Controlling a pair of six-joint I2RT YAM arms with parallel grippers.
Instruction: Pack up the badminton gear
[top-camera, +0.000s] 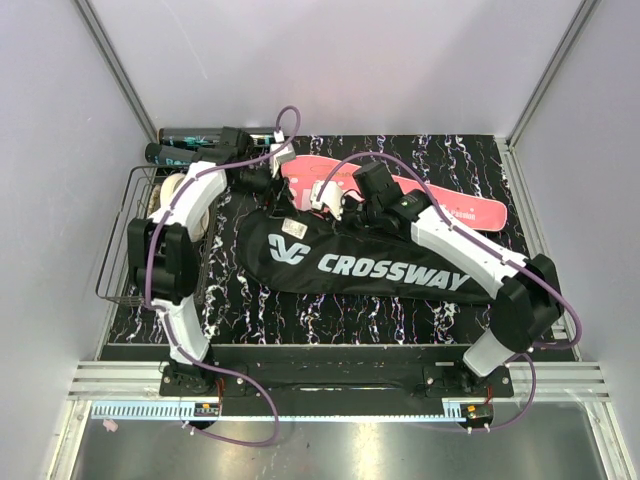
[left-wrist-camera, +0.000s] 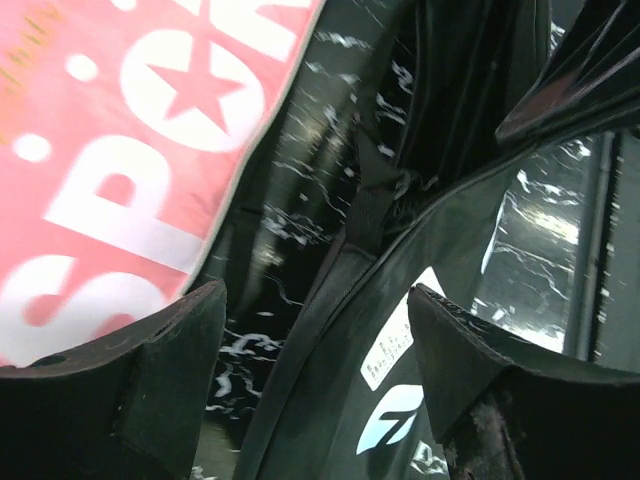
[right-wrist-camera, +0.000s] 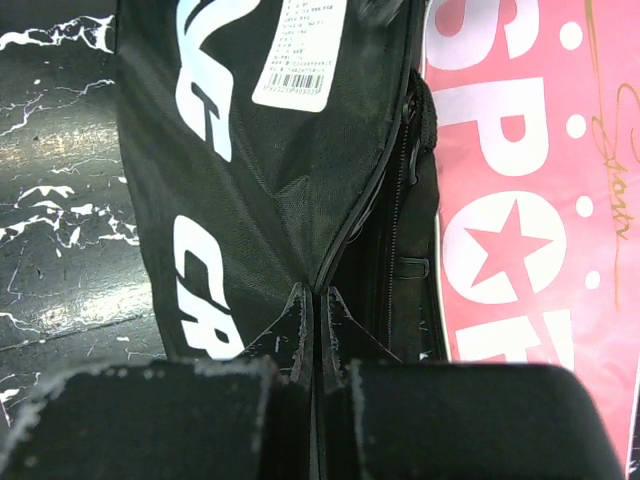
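Observation:
The long black CROSSWAY bag (top-camera: 300, 275) lies flat, its far edge beside the pink panel (top-camera: 475, 208) with white lettering. My right gripper is shut on the bag's edge; the thin black fabric runs in between its fingertips beside the zipper. Over the bag's left end, near the white label (left-wrist-camera: 388, 345), my left gripper stands open. Between its fingers in the left wrist view passes the bag's edge with its dark zipper strip, not gripped.
At the left stands a wire basket (top-camera: 126, 232) with a pale round item (top-camera: 205, 190) in it, partly behind the left arm. Dark tubes (top-camera: 190, 138) lie at the back left. Bare marbled mat (top-camera: 240, 325) shows in front of the bag.

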